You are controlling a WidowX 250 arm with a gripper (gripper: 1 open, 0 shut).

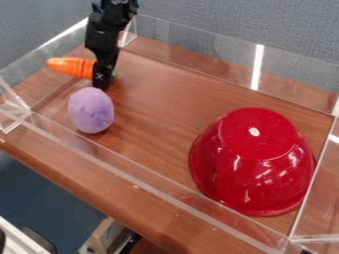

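Note:
A black gripper (103, 71) reaches down at the upper left, over an orange carrot (67, 65) that lies by the left wall of the enclosure. Its fingers are at the carrot's right end, where a bit of green shows; whether they are closed on it is hard to tell. A pale purple egg-shaped object (91, 110) lies just in front of them. A large red upturned bowl (252, 159) sits at the right.
Clear low walls (284, 84) surround the wooden surface (172, 114). The middle between the purple object and the bowl is free, as is the area behind the bowl.

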